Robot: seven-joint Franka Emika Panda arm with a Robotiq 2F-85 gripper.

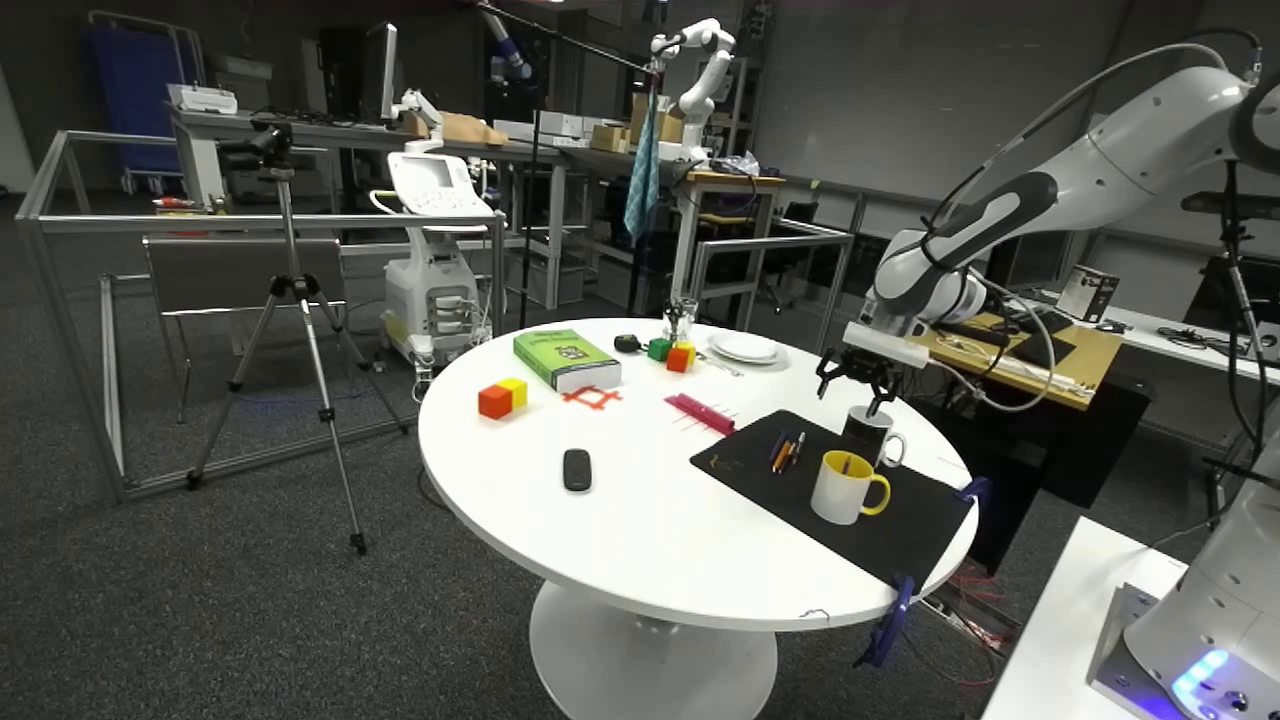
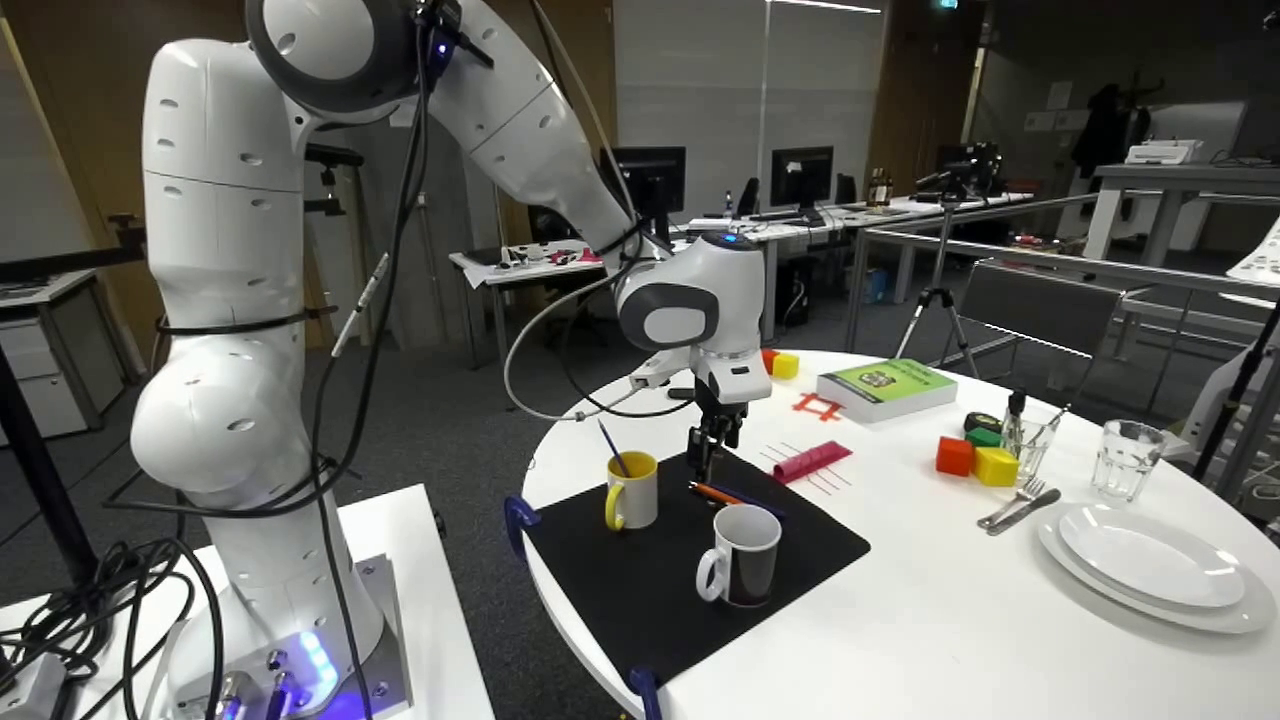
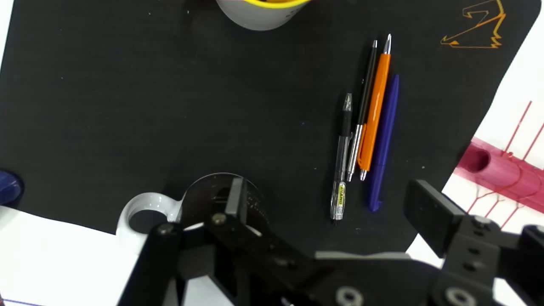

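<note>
My gripper (image 1: 849,386) hangs fingers-down over the table, open, with nothing between its fingers. In the wrist view, several pens, among them an orange pen (image 3: 375,109) and a blue pen (image 3: 386,140), lie side by side on the black mat (image 3: 117,102), ahead of and partly between the fingers. The left finger (image 3: 236,196) covers part of the black-and-white mug (image 3: 194,201); whether they touch, I cannot tell. A white mug with yellow inside and handle (image 2: 632,494) stands upright on the mat with a pen in it.
Blue clamps (image 1: 888,624) grip the mat at the table edge. A pink roll (image 2: 810,461) lies just past the mat. Farther off are a green book (image 1: 566,360), coloured blocks (image 2: 956,455), glasses (image 2: 1128,460) and plates (image 2: 1152,558). The table's near-left part, around a dark phone-like object (image 1: 577,469), is mostly clear.
</note>
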